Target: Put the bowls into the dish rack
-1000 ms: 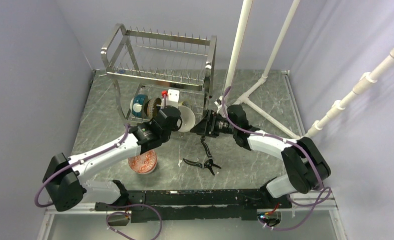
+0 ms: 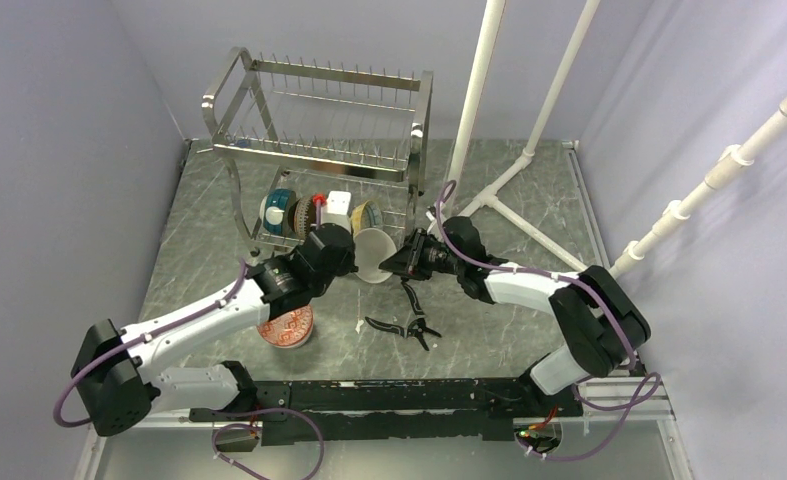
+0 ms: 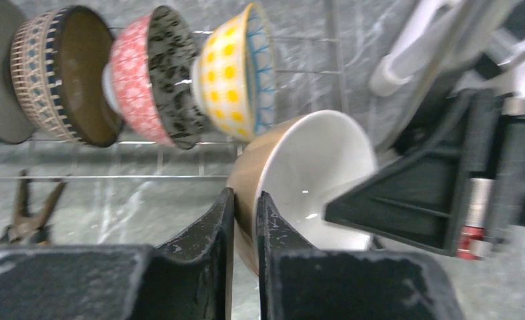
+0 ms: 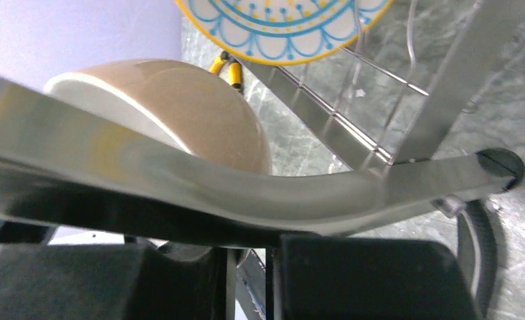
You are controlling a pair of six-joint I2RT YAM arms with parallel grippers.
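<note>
A beige bowl with white inside (image 2: 374, 248) hangs at the front of the dish rack (image 2: 314, 166). My left gripper is shut on its rim, seen clearly in the left wrist view. My right gripper (image 2: 399, 258) is at the bowl's right side; a steel rack bar crosses its view, so whether it grips cannot be told. Several bowls stand on edge on the lower shelf, among them a patterned brown bowl (image 3: 53, 80), a red floral bowl (image 3: 133, 87) and a yellow dotted bowl (image 3: 223, 80).
An orange patterned bowl (image 2: 286, 325) sits on the floor at the front left. Pliers (image 2: 417, 328) lie front centre. White pipes (image 2: 519, 235) stand on the right.
The left arm with the bowl has moved slightly toward the front, away from the rack; the right gripper has moved down and slightly to the left, staying beside the bowl.
</note>
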